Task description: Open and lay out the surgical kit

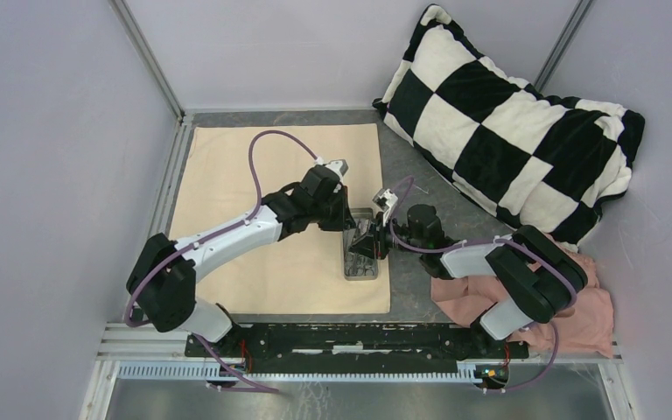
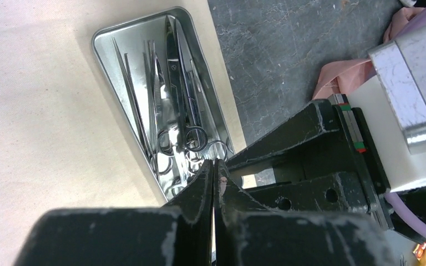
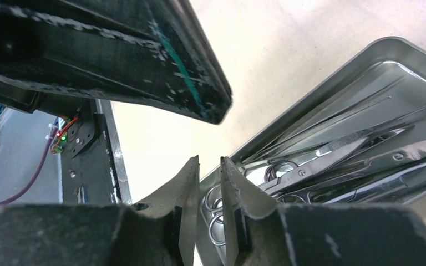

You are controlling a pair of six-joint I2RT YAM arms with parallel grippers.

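In the left wrist view the steel tray [image 2: 103, 62] holds a bundle of metal instruments, among them large scissors [image 2: 173, 69] and tweezers [image 2: 154, 94]. Ring handles cluster at its near end. My left gripper is shut above that end, and nothing shows between its fingers. In the right wrist view its dark finger [image 3: 194, 77] hangs over the cloth without a tool. My right gripper stands slightly open over the handle end of the tray, a narrow empty gap between its tips. Finger-ring handles [image 3: 216, 233] lie just beneath, partly hidden by it.
Beige cloth [image 1: 271, 280] spreads to the left of the tray, bare and roomy. A pink cloth [image 1: 569, 319] lies at the right, a checkered pillow [image 1: 516, 131] at the back right. Both arms crowd close together over the tray.
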